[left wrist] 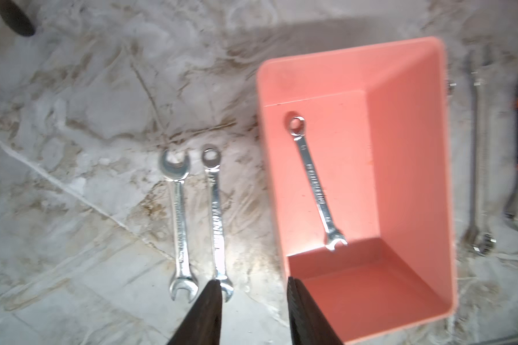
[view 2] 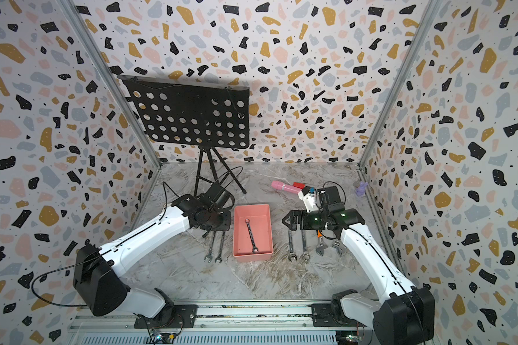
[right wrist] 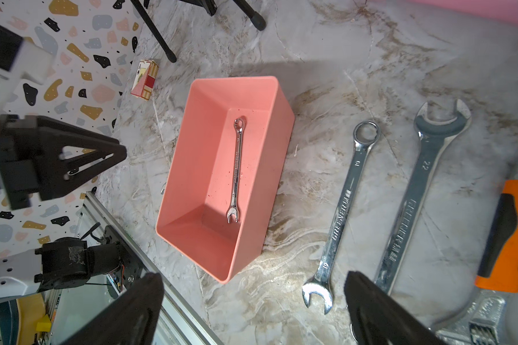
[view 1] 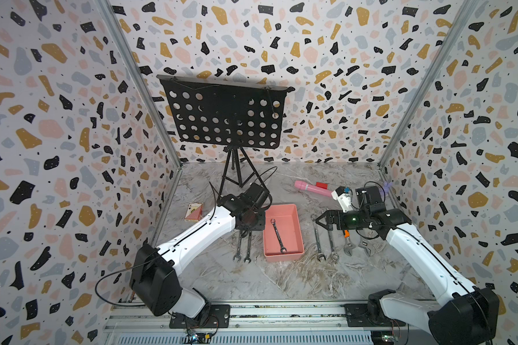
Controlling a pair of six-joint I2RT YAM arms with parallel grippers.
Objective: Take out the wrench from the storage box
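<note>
A pink storage box (left wrist: 411,132) stands mid-table, and on its floor lies one silver wrench (left wrist: 316,182), ring end toward the back. Left of the box, two more wrenches lie side by side: an open-ended wrench (left wrist: 179,230) and a combination wrench (left wrist: 215,215). My left gripper is open and empty, raised above the table by the box's left wall. My right gripper hangs open over the tools to the right of the box, with nothing between its fingers.
Right of the box lie a combination wrench (right wrist: 345,207), a larger wrench (right wrist: 411,207) and an orange-handled adjustable wrench (right wrist: 506,241). A black stand (view 1: 236,166) rises behind the box. A pink tube (view 1: 313,188) is at the back. Bare table lies in front of the box.
</note>
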